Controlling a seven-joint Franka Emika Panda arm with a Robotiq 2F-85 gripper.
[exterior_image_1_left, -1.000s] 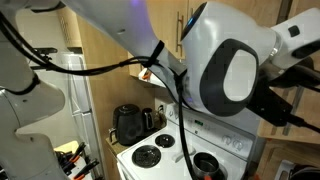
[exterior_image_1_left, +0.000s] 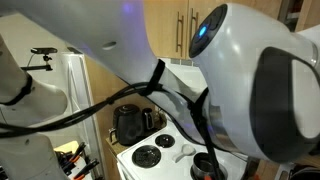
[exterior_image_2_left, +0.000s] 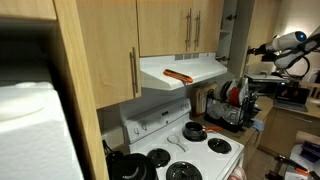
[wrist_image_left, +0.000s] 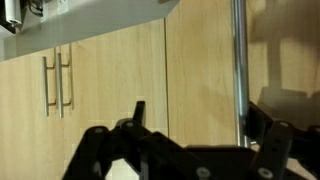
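Observation:
A long metal handle bar (wrist_image_left: 240, 70) runs upright across the right part of the wrist view, on a light wood cabinet door (wrist_image_left: 200, 60). My gripper is at the bottom of that view. Its dark fingertips stand apart, so it is open. The handle's lower end lies between them, close to the right fingertip (wrist_image_left: 257, 122); whether they touch I cannot tell. In exterior view 1 my white arm (exterior_image_1_left: 150, 75) covers much of the picture, and the gripper is out of sight there.
A stove with a dark pot (exterior_image_1_left: 206, 163) stands below the arm, with a black air fryer (exterior_image_1_left: 128, 124) to its left. Two more cabinet handles (wrist_image_left: 56, 82) show in the wrist view. A red-orange item (exterior_image_2_left: 178, 76) lies on the white hood (exterior_image_2_left: 210, 70).
In exterior view 1 the arm has swung and turned, and its rounded joint now looms larger at the right, hiding the wrist end and much of the cabinets behind.

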